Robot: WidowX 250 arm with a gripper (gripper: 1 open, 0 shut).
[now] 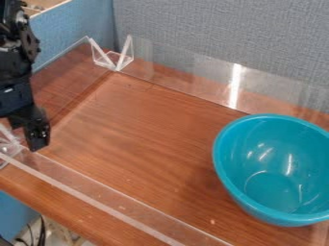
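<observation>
My black gripper (29, 130) is at the far left edge of the view, low over the wooden table (141, 135) beside the clear side wall. Whether its fingers are open or shut, and whether anything is between them, I cannot tell. A turquoise bowl (272, 168) stands empty at the right, well apart from the gripper.
Clear acrylic walls with white corner brackets (111, 60) edge the table, with grey padded panels (218, 34) behind. The middle of the table is bare. Cables show below the table at the lower left.
</observation>
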